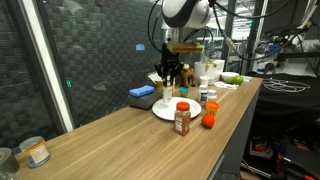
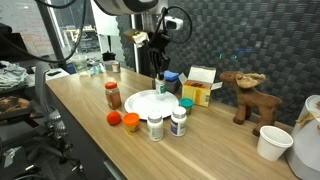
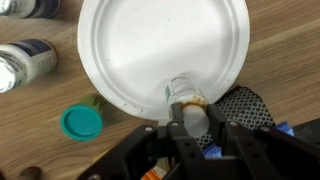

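Note:
My gripper (image 1: 169,82) points down over the white plate (image 1: 162,113), shut on a small white bottle (image 1: 168,94). In exterior view 2 the bottle (image 2: 161,87) is upright, with a green mark on its side, over the back part of the plate (image 2: 140,106). Seen from the wrist, the bottle (image 3: 189,103) overlaps the rim side of the plate (image 3: 165,45), which is otherwise bare. Whether its base touches the plate cannot be told.
Near the plate stand a brown-red jar (image 2: 113,95), a tomato (image 2: 114,119), an orange cup (image 2: 131,122), white bottles (image 2: 155,127) and a teal cup (image 2: 186,104). Behind are a box (image 2: 199,85) and a toy moose (image 2: 256,96). The table's left part (image 1: 100,150) is mostly clear.

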